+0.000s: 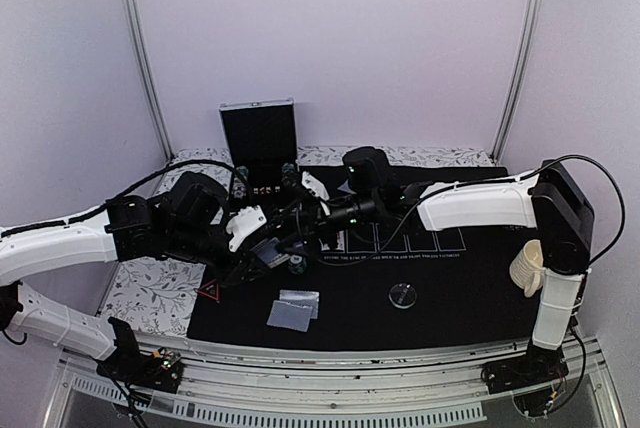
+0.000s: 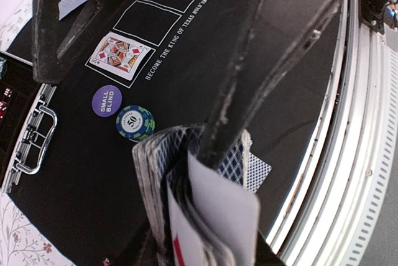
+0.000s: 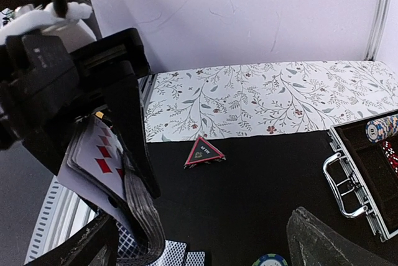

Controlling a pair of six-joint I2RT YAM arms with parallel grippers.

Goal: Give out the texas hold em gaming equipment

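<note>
My left gripper (image 1: 258, 260) is shut on a card deck (image 2: 208, 216), whose cards fan apart at the upper end. Above it my right gripper stands open with nothing gripped. In the left wrist view, one of its dark fingers (image 2: 239, 92) reaches down to the deck's edge; whether it presses between cards I cannot tell. A face-up court card (image 2: 121, 53) lies in a printed box on the black mat (image 1: 350, 318). Two face-down cards (image 1: 290, 315) lie near the front, overlapping. A blue-green 50 chip (image 2: 135, 123) lies beside the purple small blind disc (image 2: 107, 100).
An open case (image 1: 258, 133) with chips (image 3: 380, 129) stands at the back left. A red-edged triangle (image 3: 204, 152) sits at the mat's left, a clear disc (image 1: 402, 295) front centre, a cream mug (image 1: 526, 268) far right. Both arms crowd the middle.
</note>
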